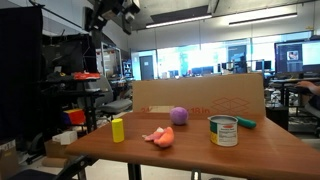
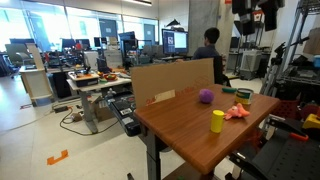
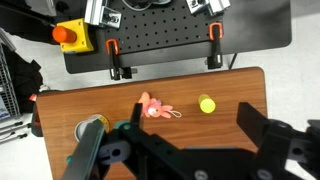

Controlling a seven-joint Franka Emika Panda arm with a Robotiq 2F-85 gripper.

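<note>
High above the brown table (image 1: 210, 157), my gripper is open, its two dark fingers (image 3: 286, 146) wide apart with a toy and a yellow cylinder showing between them in the wrist view. A yellow cylinder (image 1: 118, 130) stands upright at the table's left in exterior view 1. Right of it lies a pinkish-orange toy (image 1: 163, 137). A labelled metal can (image 1: 223, 131) stands farther right, with a green object (image 1: 245, 123) behind it. The purple ball (image 1: 180, 114) rests near the back; exterior view 2 shows the ball (image 2: 206, 96) too. In the wrist view the fingers hide part of the table.
A cardboard panel (image 1: 200, 94) stands upright along the table's back. Beside the table, a dark perforated base plate (image 3: 170, 35) carries an orange-red button (image 3: 65, 35) on a yellow box. Bare tabletop shows left of the objects in exterior view 2.
</note>
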